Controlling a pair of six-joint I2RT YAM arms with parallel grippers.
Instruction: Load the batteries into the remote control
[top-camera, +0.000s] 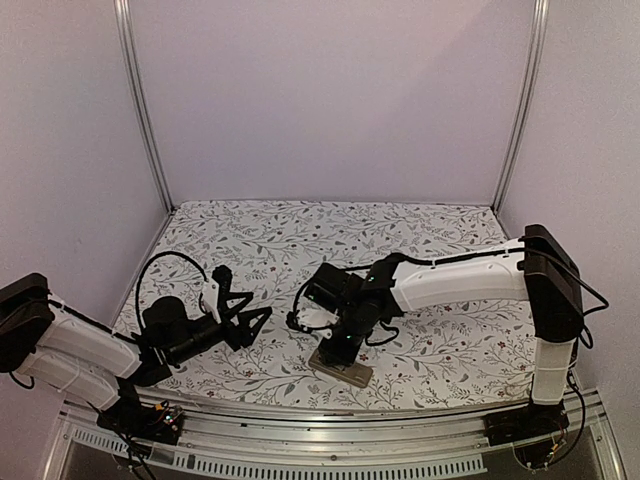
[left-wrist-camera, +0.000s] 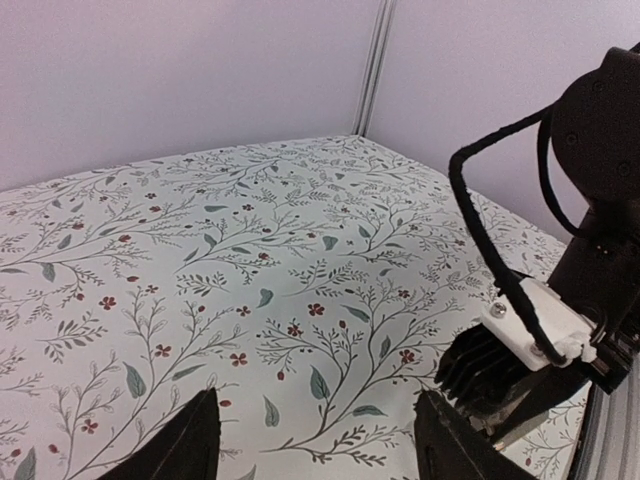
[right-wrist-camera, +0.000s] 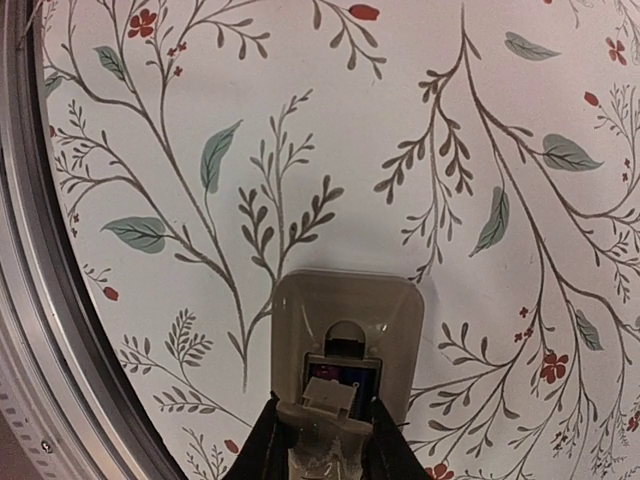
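The grey-beige remote control (right-wrist-camera: 400, 310) lies back-up on the table in the right wrist view, its battery compartment exposed. Dark, purplish battery surfaces (right-wrist-camera: 365, 375) show inside that compartment. Over its lower part, my right gripper is shut on a small grey-beige piece that looks like the battery cover (right-wrist-camera: 328, 398). Whether this piece touches the remote cannot be told. From above, the right gripper hides one end of the remote (top-camera: 345, 372). My left gripper (top-camera: 257, 308) stands open and empty, left of the remote; its fingers (left-wrist-camera: 195, 430) are wide apart.
The flower-patterned table (top-camera: 330, 225) is bare at the back and on the right. A metal rail (top-camera: 330, 420) runs along the front edge, close to the remote. In the left wrist view, the right arm's hand (left-wrist-camera: 540, 340) stands at the right.
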